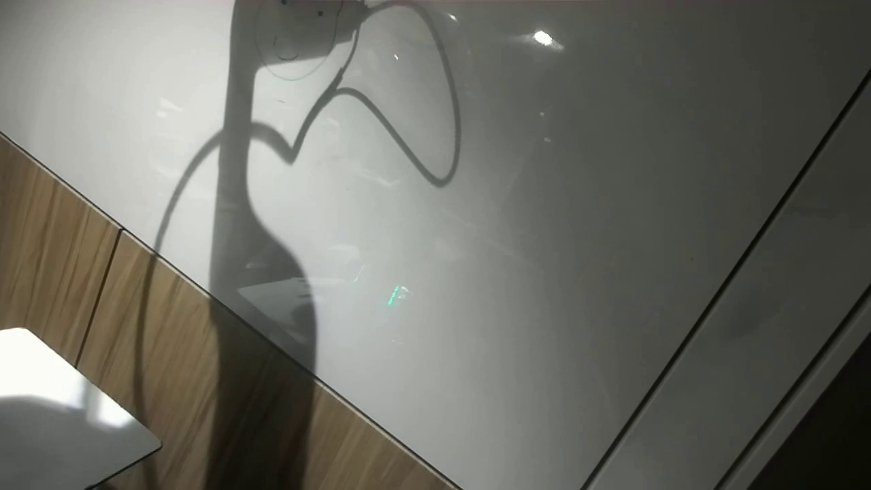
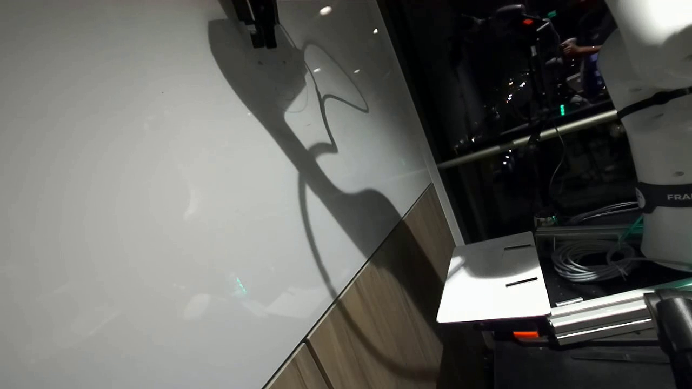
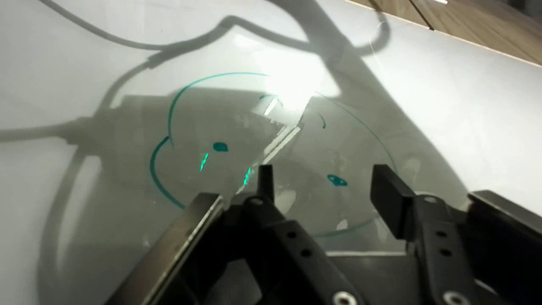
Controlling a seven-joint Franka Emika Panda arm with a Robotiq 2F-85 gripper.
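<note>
A green line drawing (image 3: 175,106) lies on the white board: a large rounded outline with a smaller bulge at one side, two filled dots and short curved strokes inside. Part of it is washed out by glare and part is behind my fingers. My gripper is over the drawing in the wrist view, its black fingers spread apart with no object visible between the tips. In exterior view 2 the gripper (image 2: 264,45) shows at the top edge, above its own shadow. Exterior view 1 shows only the arm's shadow across the drawing (image 1: 295,79).
The glossy white surface (image 1: 531,245) is otherwise broadly clear, with bright reflections. Wood-grain panels (image 2: 389,298) border it. A pale plate (image 2: 483,292) and coiled cables (image 2: 590,259) sit near the robot's base (image 2: 668,220).
</note>
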